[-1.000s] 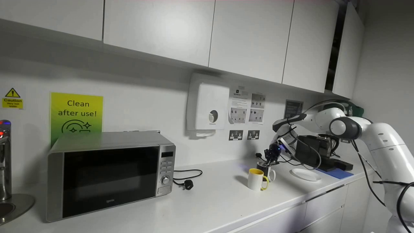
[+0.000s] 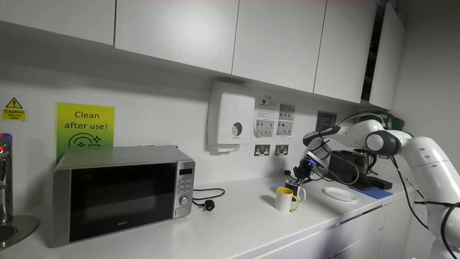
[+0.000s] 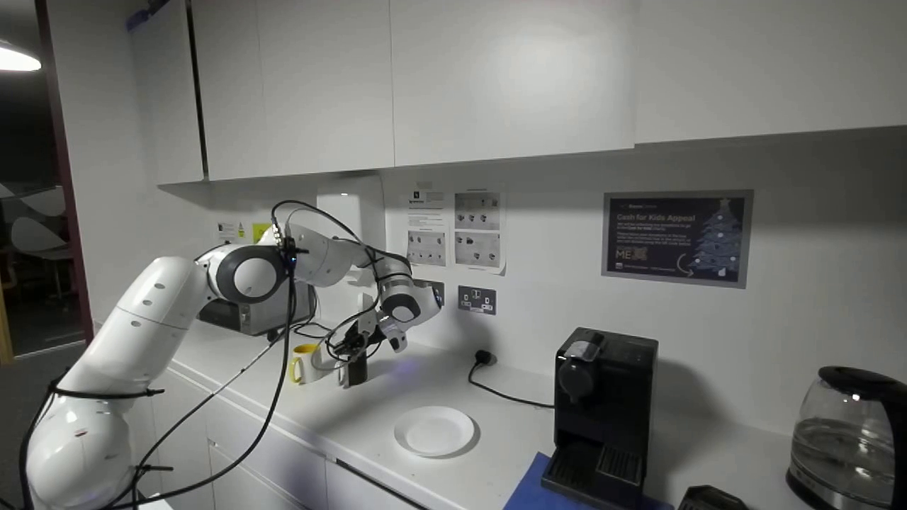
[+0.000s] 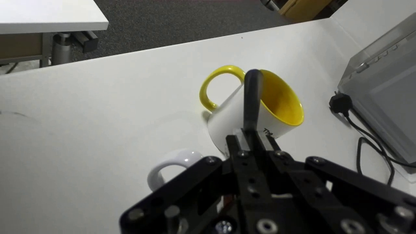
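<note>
My gripper is shut on a slim dark handle [image 4: 253, 89], probably a utensil's, which sticks out past the fingertips in the wrist view. Below the gripper stands a dark mug [image 3: 356, 369] with a white handle [image 4: 156, 175]; the gripper's own parts cover most of it in the wrist view. Whether the far end of the held piece is inside that mug cannot be made out. Close beside it is a white mug [image 2: 283, 201] with a yellow inside and yellow handle, upright on the counter.
A white plate [image 3: 434, 431] lies on the counter toward the coffee machine [image 3: 605, 399], which rests on a blue mat. The microwave [image 2: 123, 196] and its loose plug [image 2: 209, 205] are on the other side. Counter between microwave and mugs is clear.
The gripper and its cable have shifted very slightly over the dark mug. Both mugs and the plate stay where they were.
</note>
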